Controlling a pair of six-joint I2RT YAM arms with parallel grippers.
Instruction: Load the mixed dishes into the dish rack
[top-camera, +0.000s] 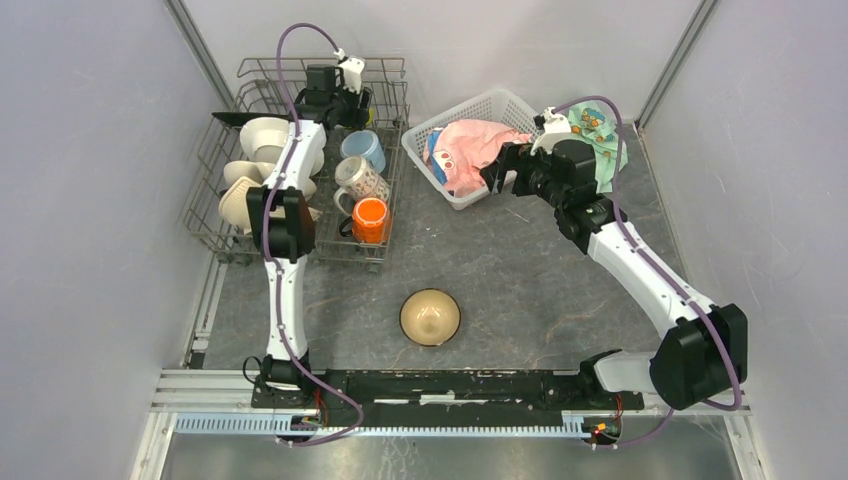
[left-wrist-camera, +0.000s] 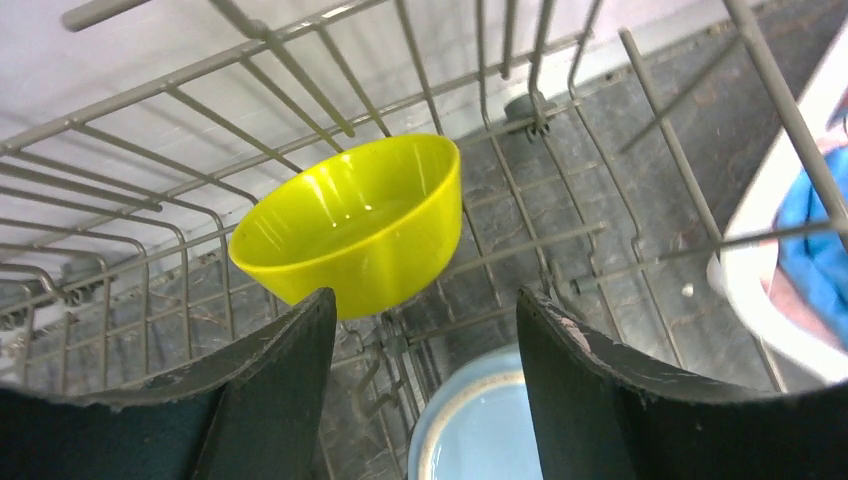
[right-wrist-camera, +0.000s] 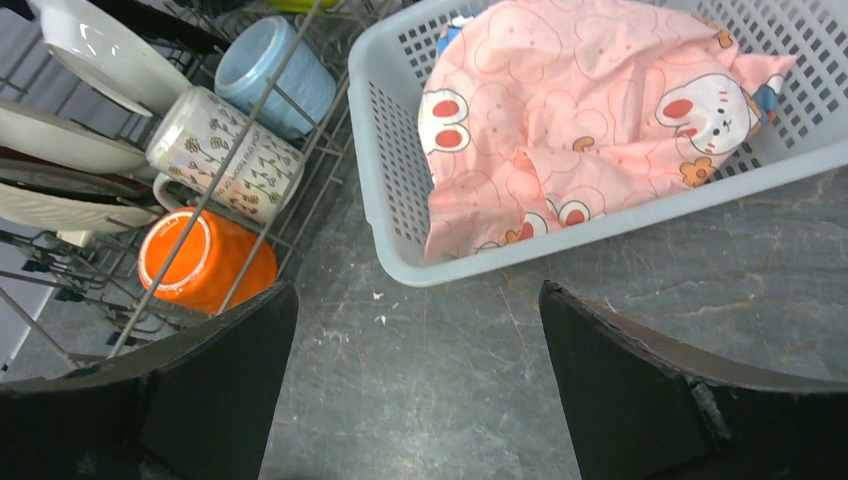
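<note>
A yellow bowl (left-wrist-camera: 370, 260) rests tilted at the back of the wire rack (top-camera: 220, 225), below my open left gripper, with nothing between its fingers. The rack also holds several white and cream dishes (top-camera: 262, 135), a light blue cup (top-camera: 362, 148), a patterned mug (top-camera: 365, 180) and an orange mug (top-camera: 370, 218). A tan bowl (top-camera: 430, 318) sits on the counter, front centre. My right gripper is open and empty, above the counter near the basket.
A white basket (top-camera: 460, 200) with pink cloth stands right of the rack, with a green cloth (top-camera: 610, 160) beside it. The centre and right of the counter are mostly clear.
</note>
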